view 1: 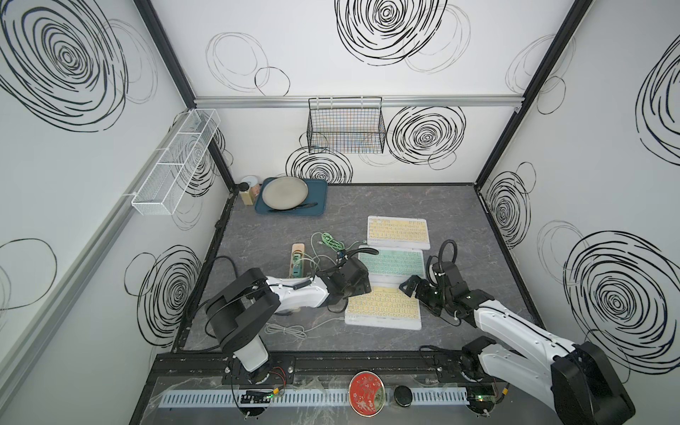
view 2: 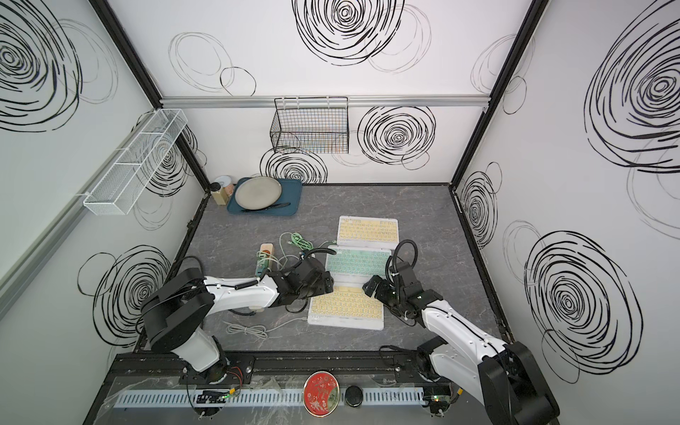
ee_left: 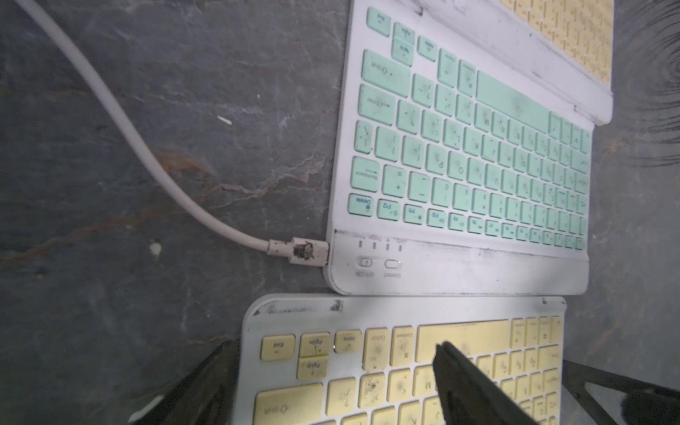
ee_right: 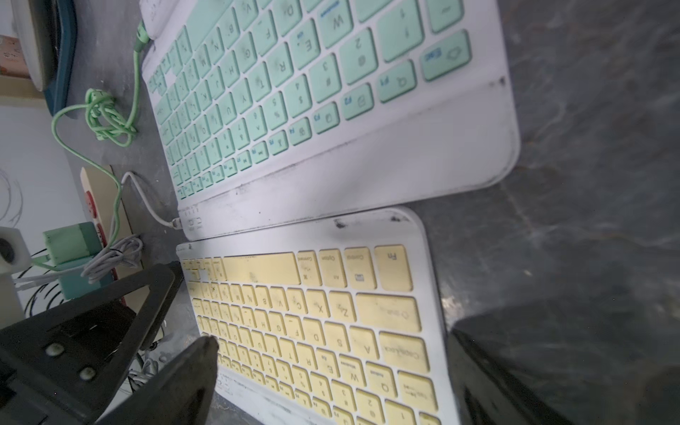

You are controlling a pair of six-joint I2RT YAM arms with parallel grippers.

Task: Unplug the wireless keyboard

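Three white keyboards lie in a column: a front one with yellow keys [view 1: 383, 309], a middle one with green keys [view 1: 391, 264], and a far yellow one [view 1: 398, 230]. In the left wrist view, a white cable plug [ee_left: 309, 251] is seated in the middle keyboard's side. Around the front keyboard's left end, my left gripper is low with its fingers apart. My right gripper is open at the front keyboard's right end, its fingers on either side of that edge. A grey cable [view 1: 324, 323] runs to the front keyboard's left side.
Left of the keyboards, a power strip [view 1: 296, 260] has plugs in it, with a green cable [view 1: 330, 242] coiled nearby. At the back left sits a blue tray [view 1: 318, 194] bearing a plate [view 1: 285, 192]. Table room is free at back right.
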